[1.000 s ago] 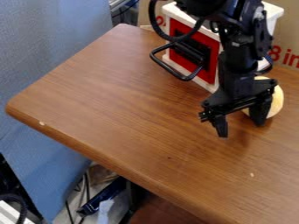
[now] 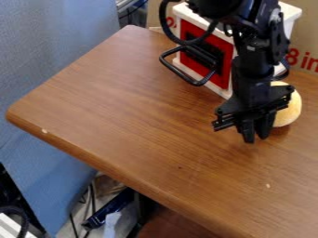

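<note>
My black gripper (image 2: 252, 127) hangs at the right of the wooden table, pointing down just above its surface. A pale yellow round object (image 2: 288, 109) sits behind it to the right, partly hidden by the gripper. Whether anything is between my fingers is unclear.
A white and red box (image 2: 199, 61) with a black wire handle stands at the back of the table, before cardboard. The table's left and front are clear. Its left edge borders a blue cloth (image 2: 56, 74), with cluttered floor below.
My gripper has stayed in nearly the same place, and its fingertips have closed together. The rest looks the same.
</note>
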